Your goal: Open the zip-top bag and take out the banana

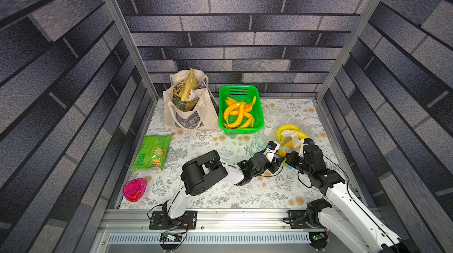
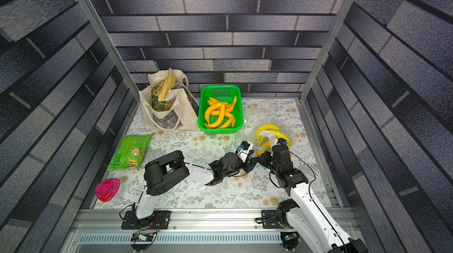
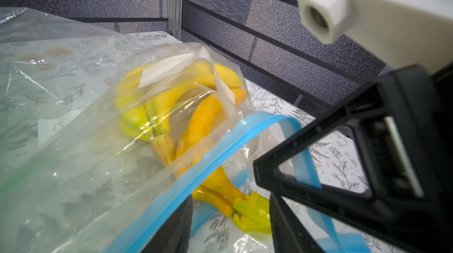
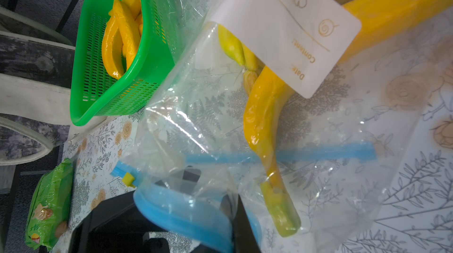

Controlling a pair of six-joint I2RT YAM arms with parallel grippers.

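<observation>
A clear zip bag (image 3: 70,87) with blue zipper edges lies at the right of the table, holding several bananas (image 3: 207,111) behind a white label (image 4: 287,26). My left gripper (image 1: 278,158) is at the bag's mouth; its two dark fingertips show low in the left wrist view, apart, with banana tips beyond them. My right gripper (image 1: 290,158) is beside it, shut at the bag's blue rim, which arches over it in the right wrist view; whether film is between its fingers is unclear.
A green basket (image 1: 257,123) of bananas stands at the back centre, a tote bag (image 1: 203,111) left of it. A green packet (image 1: 151,151) and a pink container (image 1: 134,189) lie at the left. The middle front of the table is clear.
</observation>
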